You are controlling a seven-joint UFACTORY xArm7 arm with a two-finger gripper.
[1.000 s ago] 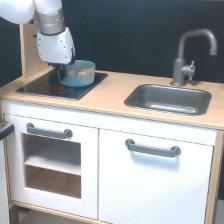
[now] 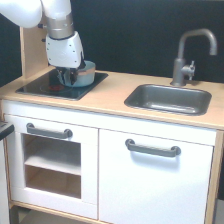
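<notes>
A blue-grey pot (image 2: 89, 74) stands on the black cooktop (image 2: 45, 88) at the left of the toy kitchen's counter. From above, my white arm reaches down, and the dark gripper (image 2: 67, 76) is at the pot's left side, overlapping it in view. The gripper hides the pot's left part. Its fingers are too small and dark to show whether they stand apart or closed on the pot's edge.
A steel sink (image 2: 170, 98) with a grey faucet (image 2: 187, 60) is set in the right of the wooden counter (image 2: 113, 92). Clear counter lies between cooktop and sink. Below, the left cabinet (image 2: 52, 170) shows its shelf; the right white door (image 2: 150, 180) is closed.
My arm has moved slightly right and down, bringing the gripper lower against the pot's left side. The pot looks to be in about the same place.
</notes>
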